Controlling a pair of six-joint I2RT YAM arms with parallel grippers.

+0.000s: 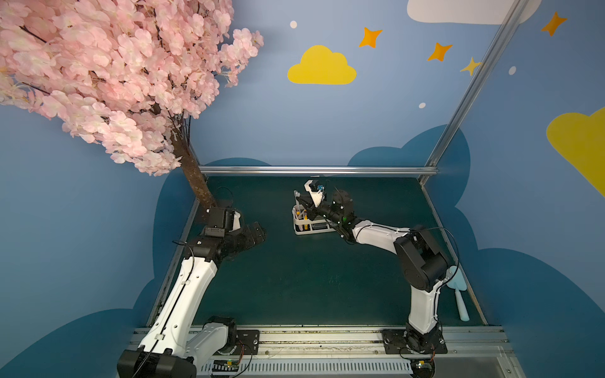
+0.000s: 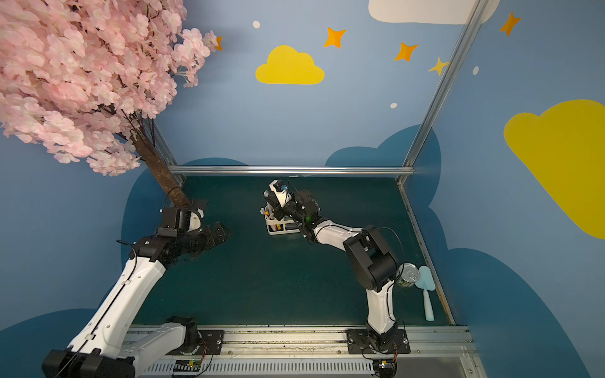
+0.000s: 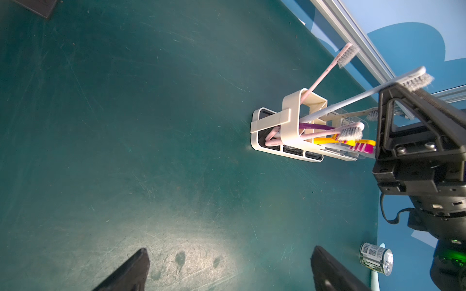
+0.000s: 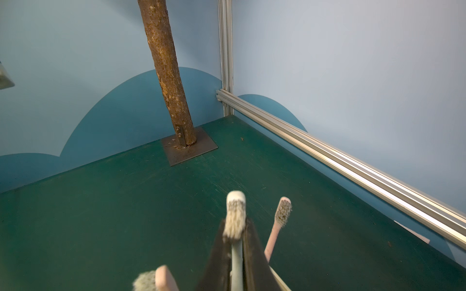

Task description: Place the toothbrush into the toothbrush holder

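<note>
In the left wrist view a cream toothbrush holder stands on the green table with several toothbrushes in it. The pale blue-white toothbrush leans out of it, its lower end inside the holder and its bristled head up. My right gripper is over the holder at that upper end. In the right wrist view this toothbrush rises between the fingers of my right gripper, which is shut on it. My left gripper stands open, left of the holder, with nothing between its fingers.
Pink toothbrushes lean close by in the holder. A tree trunk rises from a metal plate at the back left. A can and a light blue spatula lie at the right. Bare table lies in front of the holder.
</note>
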